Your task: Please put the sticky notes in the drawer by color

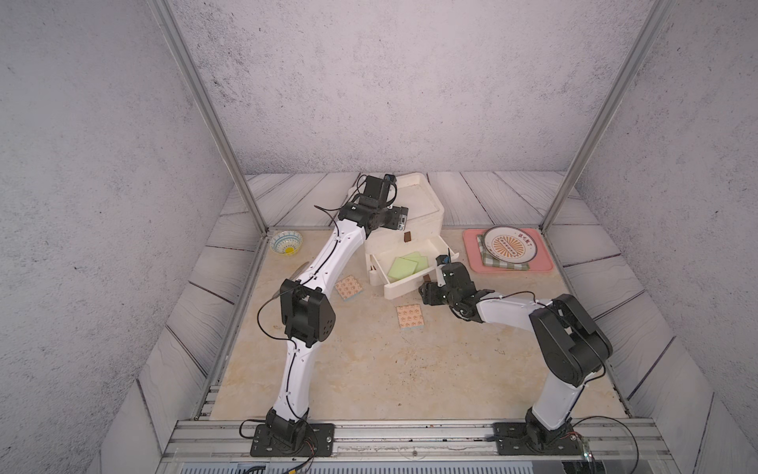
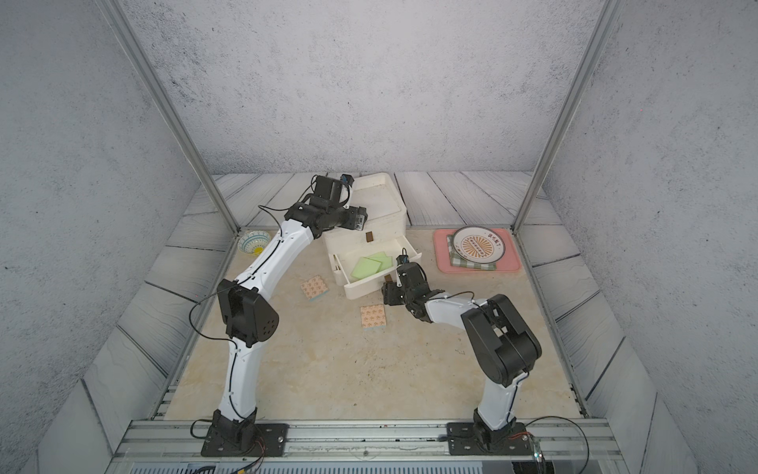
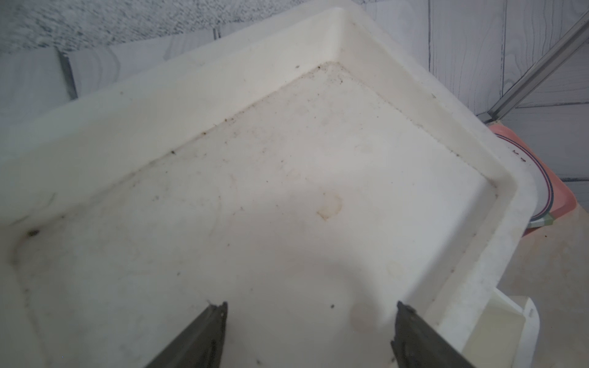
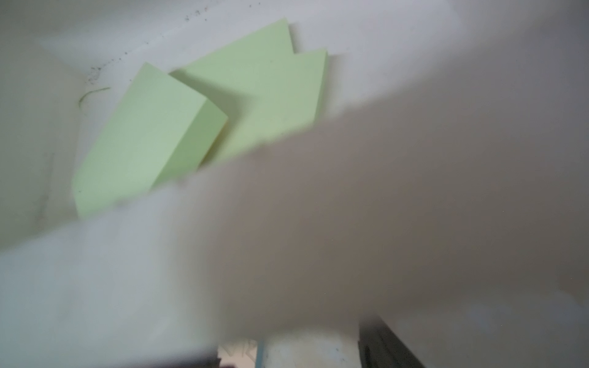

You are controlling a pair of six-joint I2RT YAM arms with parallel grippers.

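Observation:
A white drawer unit (image 3: 331, 153) has its top tray below my left gripper, which stands open with nothing between its fingertips, over the tray. The lower drawer (image 2: 353, 284) is pulled out and holds several light-green sticky note pads (image 4: 132, 141). My right gripper is at the drawer's front wall, near its handle; its fingers are apart and mostly hidden by that blurred wall in the right wrist view. Two pink patterned squares (image 1: 409, 316) lie on the table, one in front of the drawer, one to its left.
A pink tray (image 1: 537, 260) with a plate (image 1: 509, 245) and checked cloth stands at right. A patterned bowl (image 1: 286, 243) sits at back left. The front middle of the table (image 1: 402, 371) is clear.

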